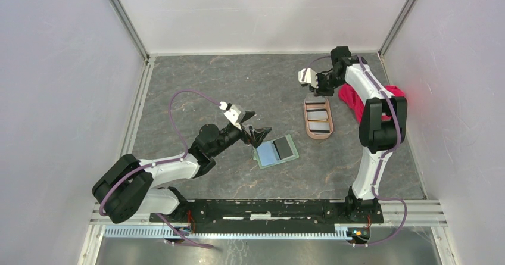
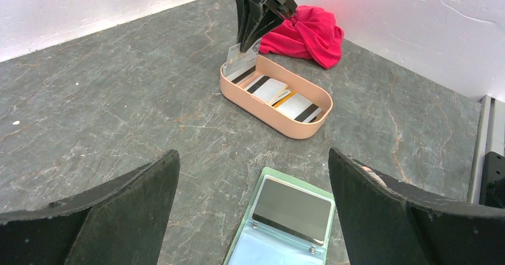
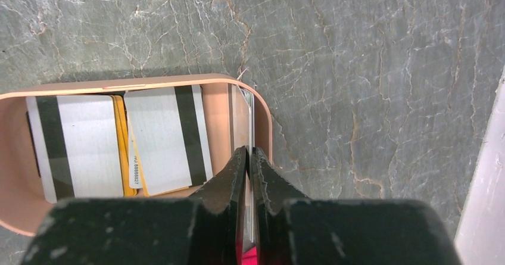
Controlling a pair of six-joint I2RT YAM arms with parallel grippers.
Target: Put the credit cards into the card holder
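Note:
The card holder [image 1: 276, 151], with a green rim, a blue flap and a dark window panel, lies flat near the table's middle. To its right stands a pink tray [image 2: 267, 107] with several cards in it. At the tray's far end my right gripper is closed around a pale card [image 2: 235, 62], which stands tilted up with its lower part still within the tray. Edge-on, that card shows as a thin line between the fingers in the right wrist view. My left gripper is open and empty, above and beside the holder.
White cards with dark stripes [image 3: 168, 137] and orange-edged ones lie in the tray. A red cloth [image 2: 306, 36] is bunched beside it on the right. Bare table spreads left of the tray and holder.

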